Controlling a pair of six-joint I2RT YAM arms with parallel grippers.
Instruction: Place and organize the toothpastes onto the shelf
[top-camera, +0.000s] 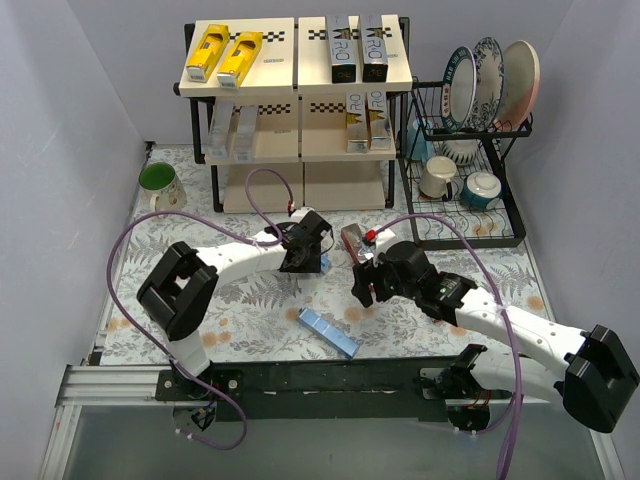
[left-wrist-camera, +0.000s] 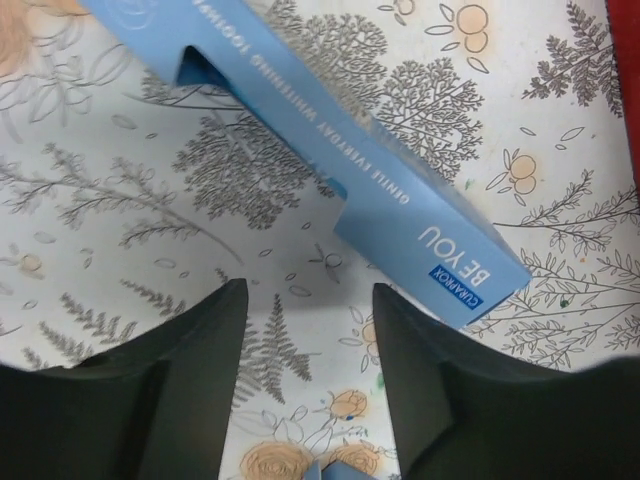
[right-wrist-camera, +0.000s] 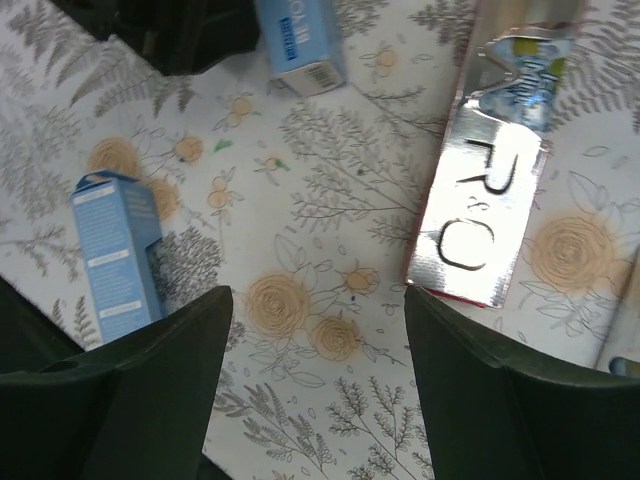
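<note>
My left gripper hangs over a blue toothpaste box lying diagonally in the left wrist view, open with nothing between its fingers. Another blue box lies near the table's front edge. My right gripper is open above the table, empty, just below a red-and-silver box in the top view. On the shelf, yellow boxes stand top left, dark-grey boxes top right, pale boxes middle left and silver-yellow boxes middle right.
The bottom shelf is empty. A green mug stands at the left. A black dish rack with plates and cups is at the right. The table is bare at front left.
</note>
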